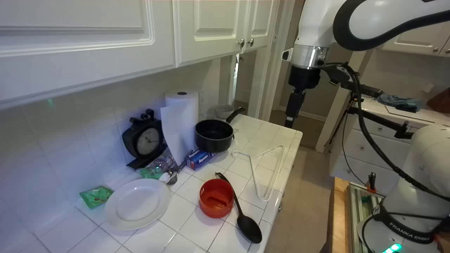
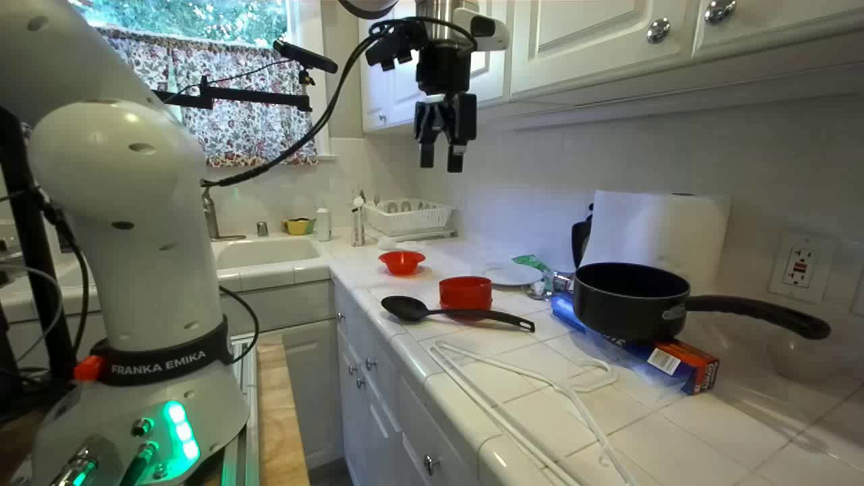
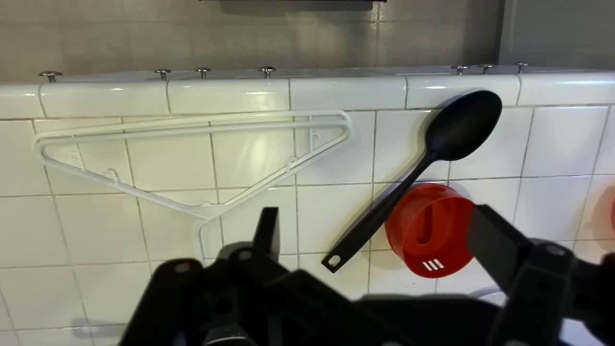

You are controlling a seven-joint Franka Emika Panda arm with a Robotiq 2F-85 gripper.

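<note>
High above the counter, my gripper (image 2: 442, 158) points straight down and stands open, its fingers empty and touching nothing. Below it in the wrist view lie a white plastic hanger (image 3: 173, 128), a black spoon (image 3: 464, 127) and a red cup (image 3: 429, 230). The spoon's handle passes close beside the cup. A black saucepan (image 2: 630, 300) stands near the wall, on top of a blue foil box (image 2: 676, 368). Towards the wall, a white plate (image 1: 137, 202) lies flat with a green packet (image 1: 96, 196) at its edge. A red bowl (image 2: 401, 260) sits farther along the counter.
A paper towel roll (image 1: 182, 122) and a black clock (image 1: 145, 137) stand along the wall. Upper cabinets (image 1: 211, 29) overhang the counter. A white dish rack (image 2: 409, 217) is beside the sink (image 2: 267, 252). Bare tiles lie between plate and cup.
</note>
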